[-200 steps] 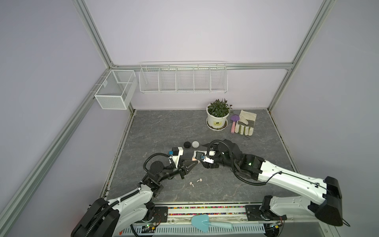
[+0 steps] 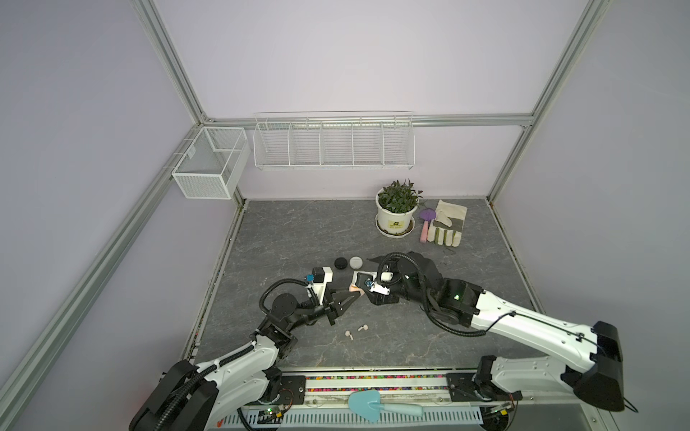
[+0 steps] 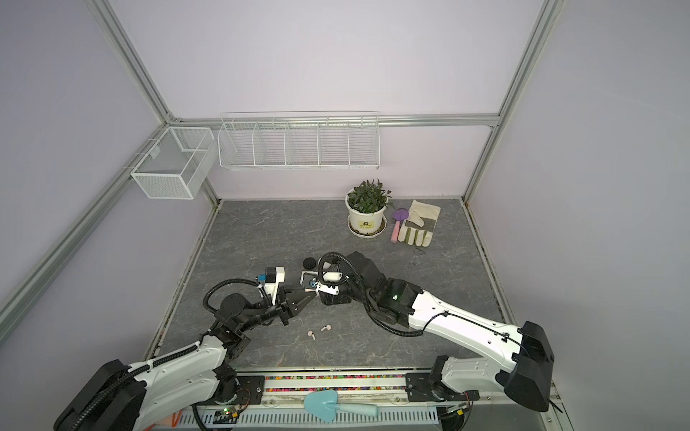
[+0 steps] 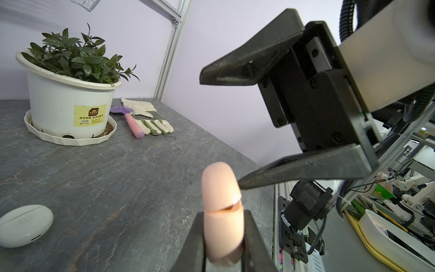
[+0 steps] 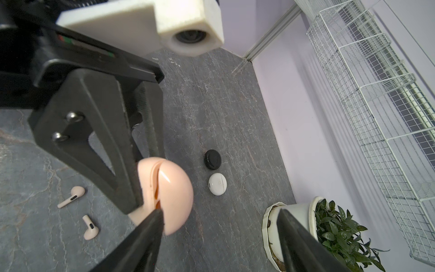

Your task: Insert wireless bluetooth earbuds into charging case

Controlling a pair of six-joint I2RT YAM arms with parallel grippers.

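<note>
A pink charging case (image 4: 222, 226) is held upright above the table by my left gripper, which is shut on its lower part. Along the seam the lid stands slightly apart, with a narrow orange gap (image 5: 157, 183) showing. Around the lid end, my right gripper has its fingers apart, nothing between them; one of its fingers (image 4: 308, 165) reaches close to the lid, but contact cannot be told. On the table below lie two pink earbuds, one earbud (image 5: 72, 196) apart from the other earbud (image 5: 90, 228).
A white case (image 5: 217, 184) and a black round case (image 5: 212, 159) sit behind the grippers. Farther back are a potted plant (image 2: 395, 215), a glove (image 2: 449, 222) and a purple-headed tool (image 2: 425, 224). The table's left side is clear.
My right gripper has shifted very slightly beside the case, and a little more pink shows between the grippers. The left arm and the earbuds look unmoved.
</note>
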